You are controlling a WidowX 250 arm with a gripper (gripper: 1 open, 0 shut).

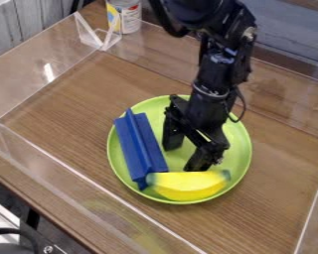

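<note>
A green plate [233, 137] rests on the wooden surface, holding a long blue block [138, 147] along its left side and a yellow banana [186, 185] across its front. The black gripper [189, 154] is lowered into the middle and right of the plate, right of the blue block and just behind the banana. Its dark fingers hide part of the plate, and whether anything is between them cannot be made out.
A can [124, 17] and a white object [92, 34] sit at the back left. Clear side panels edge the wooden surface [69, 114], which is bare left and right of the plate.
</note>
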